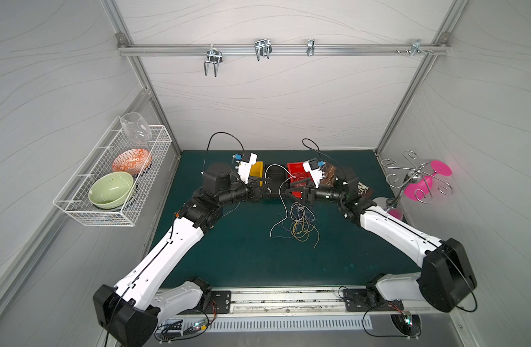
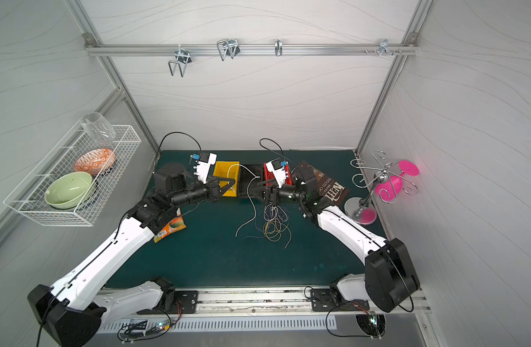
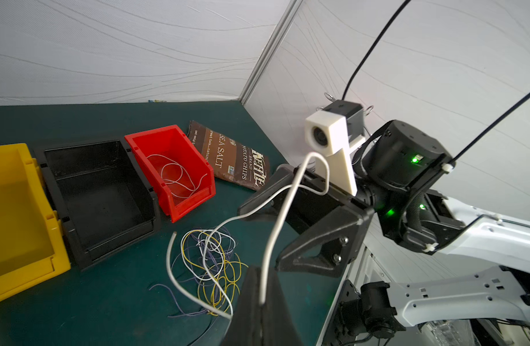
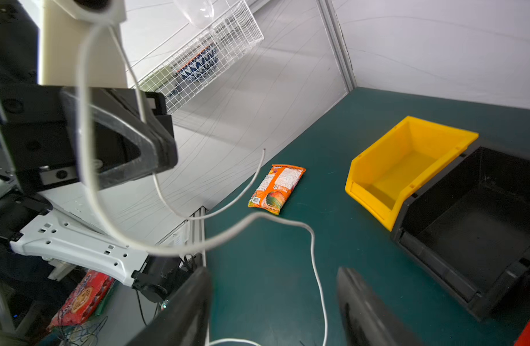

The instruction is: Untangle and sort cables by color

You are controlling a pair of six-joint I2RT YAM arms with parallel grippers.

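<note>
A white cable (image 3: 279, 213) rises from my left gripper, which is shut on it, and hangs in loops between the two arms. My right gripper is part open opposite it, with the cable running beyond its blurred fingers. A tangle of white, yellow and purple cables (image 3: 213, 259) lies on the table below. Behind stand a yellow bin (image 4: 363, 193), an empty black bin (image 3: 97, 190) and a red bin (image 3: 192, 161) with a white cable inside.
An orange packet (image 4: 276, 184) lies on the left of the table, a brown chips bag (image 3: 230, 155) at the back right. A wire rack (image 1: 80, 202) hangs on the left wall; a metal stand (image 1: 392, 202) stands at the right. The front of the table is mostly clear.
</note>
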